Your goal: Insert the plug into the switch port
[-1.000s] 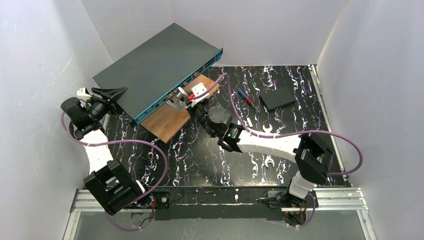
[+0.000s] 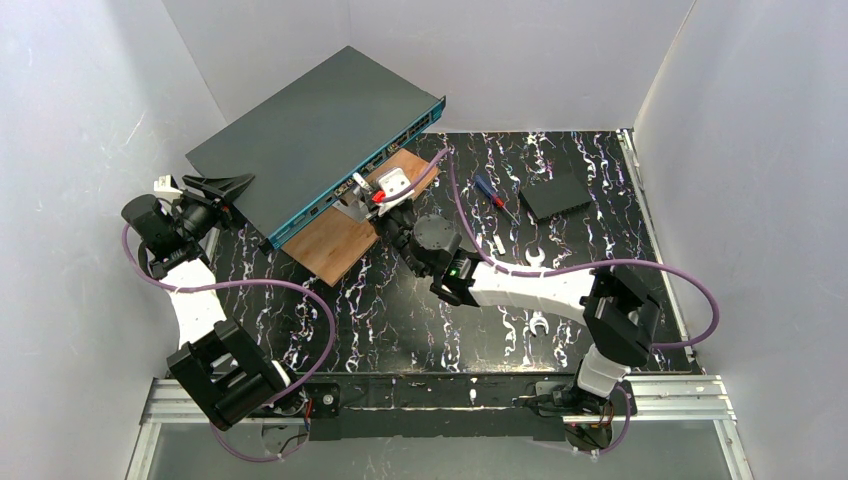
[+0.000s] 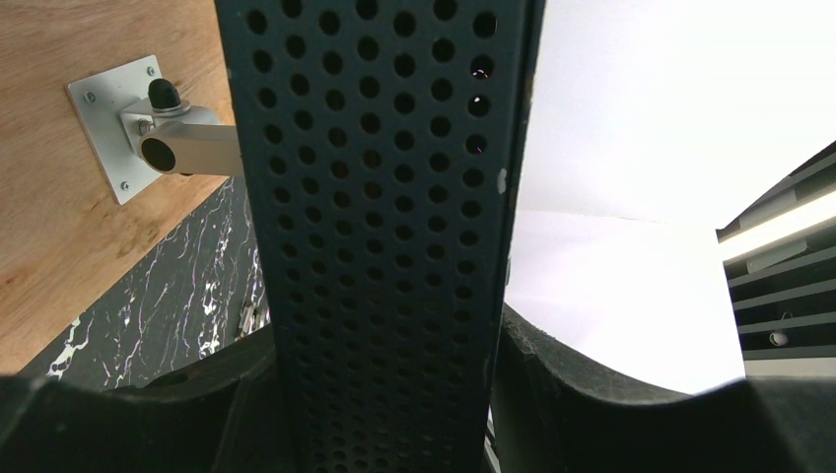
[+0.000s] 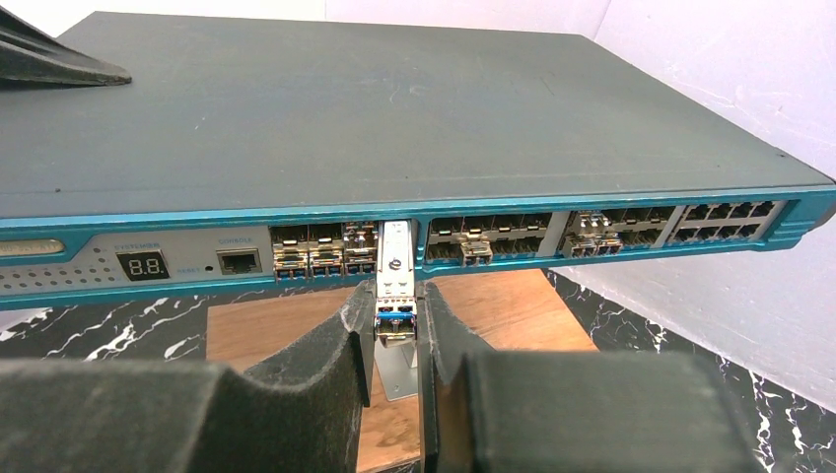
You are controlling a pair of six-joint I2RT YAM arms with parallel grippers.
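The dark switch [image 2: 310, 130] with a teal front is held raised over a wooden board [image 2: 325, 245]. My left gripper [image 2: 225, 190] is shut on its left end; in the left wrist view the perforated side [image 3: 375, 197] fills the space between the fingers. In the right wrist view my right gripper is shut on the silver plug [image 4: 395, 276], whose far end is at a port in the switch's front row [image 4: 325, 251], just right of three silver cages. How deep the plug sits cannot be told.
A screwdriver [image 2: 490, 193], wrenches [image 2: 535, 257] and a black box [image 2: 555, 197] lie on the right of the marble table. A metal bracket [image 3: 113, 118] stands on the board. Purple cables loop along both arms.
The right wrist and its cable have shifted very slightly left, toward the switch. The left arm and switch look unchanged.
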